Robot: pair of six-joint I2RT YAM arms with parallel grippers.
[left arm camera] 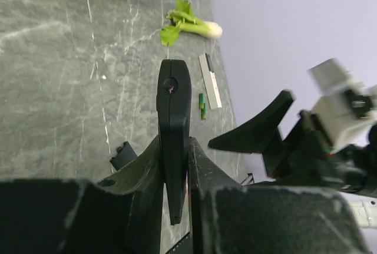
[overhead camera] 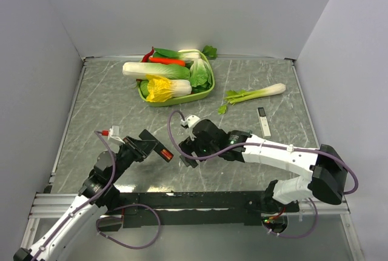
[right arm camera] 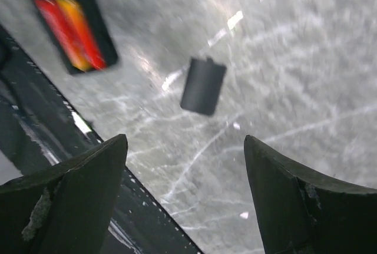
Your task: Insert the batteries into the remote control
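Observation:
A black remote (overhead camera: pixel 156 143) with its battery compartment open is held by my left gripper (overhead camera: pixel 140 147), shut on it; in the right wrist view red and orange cells show in the remote (right arm camera: pixel 76 33), blurred. The remote (left arm camera: pixel 174 106) stands edge-on in the left wrist view. My right gripper is open with nothing between its fingers, above the table near a small black battery cover (right arm camera: pixel 201 86) lying on the marble. Green batteries (left arm camera: pixel 202 105) lie beside a pale remote-like bar (left arm camera: pixel 210 81) at the right of the table.
A green basket of vegetables (overhead camera: pixel 177 100) stands at the back. A leek (overhead camera: pixel 260 92) lies at the back right. The table (overhead camera: pixel 97 109) is fairly clear at the left; its dark front edge (overhead camera: pixel 182 200) runs below both arms.

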